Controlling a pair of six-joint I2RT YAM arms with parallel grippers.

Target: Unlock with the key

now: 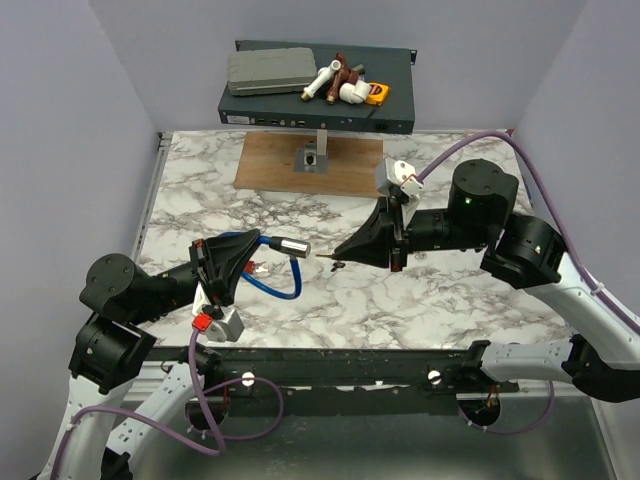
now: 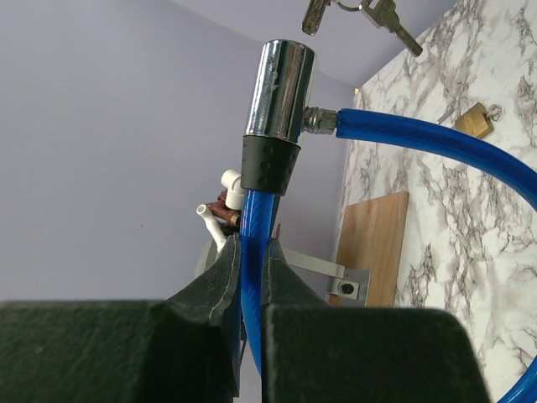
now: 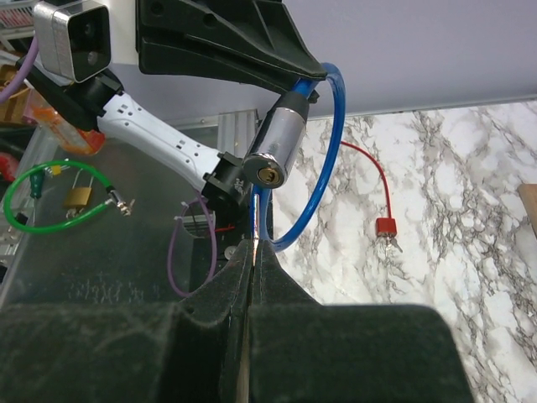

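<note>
My left gripper (image 1: 256,238) is shut on the blue cable lock just behind its chrome cylinder (image 1: 290,246). In the left wrist view, the blue cable (image 2: 256,220) runs between the fingers and loops round into the cylinder's side. My right gripper (image 1: 336,256) is shut on a thin key (image 1: 323,256) pointing at the cylinder's end; a small gap shows between them. The right wrist view shows the keyhole (image 3: 268,175) facing this gripper, above the key blade (image 3: 256,220). A second key (image 2: 390,21) hangs loose on the ring.
A red padlock (image 3: 386,227) and a brass padlock (image 2: 475,120) lie on the marble table. A wooden board with a hasp (image 1: 310,159) sits at the back, before a dark shelf (image 1: 300,115) carrying pipe parts. A green cable lock (image 3: 63,231) lies farther off.
</note>
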